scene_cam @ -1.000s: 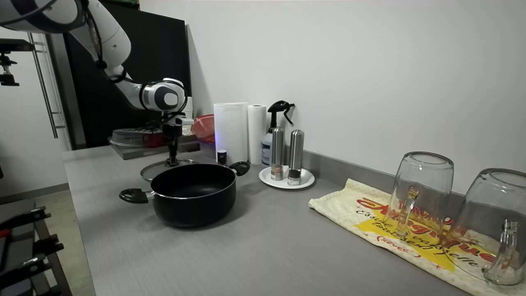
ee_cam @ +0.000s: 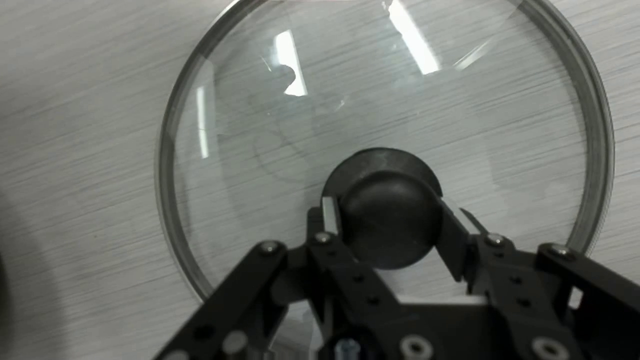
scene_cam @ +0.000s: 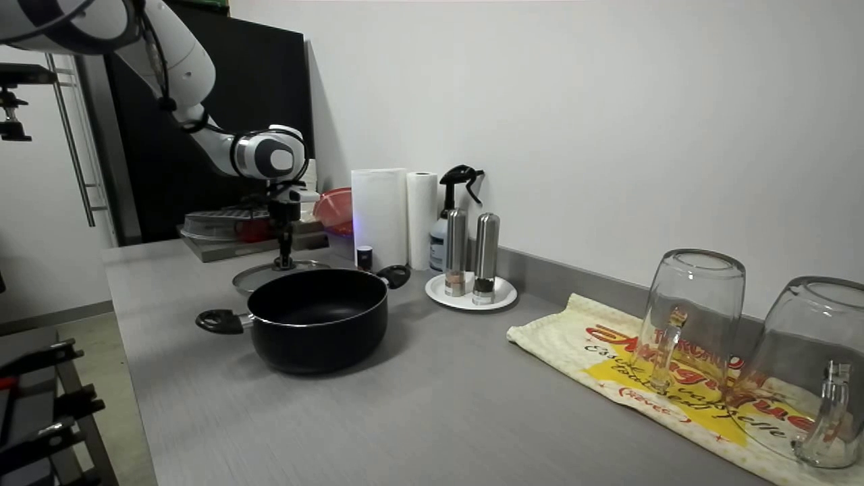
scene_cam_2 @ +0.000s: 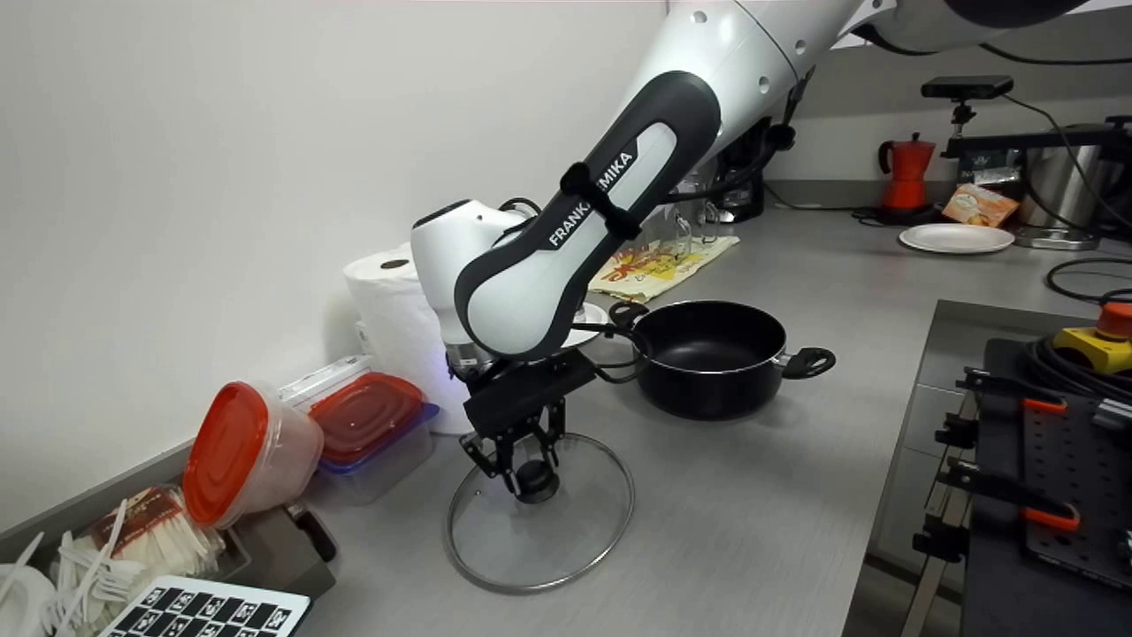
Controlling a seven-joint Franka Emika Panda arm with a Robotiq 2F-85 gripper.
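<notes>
A round glass lid [ee_cam: 480,138] with a metal rim and a black knob [ee_cam: 384,231] fills much of the wrist view. My gripper is shut on that knob, one finger on each side of it. In exterior view 2 the lid [scene_cam_2: 573,531] is on or just above the grey counter; I cannot tell if it touches. The black pot [scene_cam_2: 706,366] stands uncovered and apart from the lid, its inside looking empty. From exterior view 1, the pot [scene_cam: 320,340] hides the near part of the lid [scene_cam: 251,278].
Paper towel rolls [scene_cam: 379,217], a spray bottle [scene_cam: 438,243] and a white plate [scene_cam: 502,293] bearing two mills line the wall. Plastic containers [scene_cam_2: 249,451] lean left of the lid. Upturned glass mugs [scene_cam: 696,283] rest on a cloth [scene_cam: 559,328]. Counter in front of the pot is clear.
My arm and gripper have risen very slightly, and the lid has shifted a little up and to the right in exterior view 1. The pot has not moved.
</notes>
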